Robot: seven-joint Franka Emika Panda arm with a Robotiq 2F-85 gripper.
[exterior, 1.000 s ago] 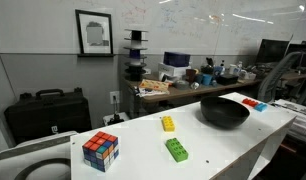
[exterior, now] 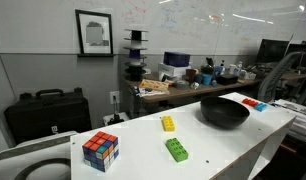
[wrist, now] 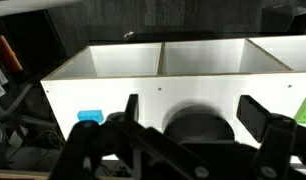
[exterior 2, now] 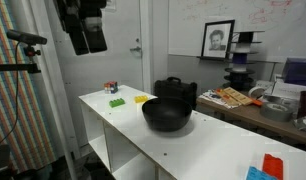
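A black bowl (exterior: 225, 112) rests on the white table (exterior: 143, 150); in the wrist view the same dark bowl (wrist: 198, 124) lies below the fingers, partly hidden by the gripper's body. My gripper stands open, its two fingers (wrist: 255, 117) wide apart and nothing held between them. A green brick (exterior: 177, 150) and a yellow brick (exterior: 168, 124) lie on the table, with a Rubik's cube (exterior: 101, 150) at the end away from the bowl. Beyond the bowl are a blue brick (exterior 2: 259, 174) and a red brick (exterior 2: 273, 165).
White open compartments (wrist: 118, 62) run under the table's edge. Behind stands a wooden bench (exterior 2: 233, 99) crowded with tools and boxes. A black case (exterior: 48, 114) is at the left. Bare tabletop lies between the bowl and the blue and red bricks.
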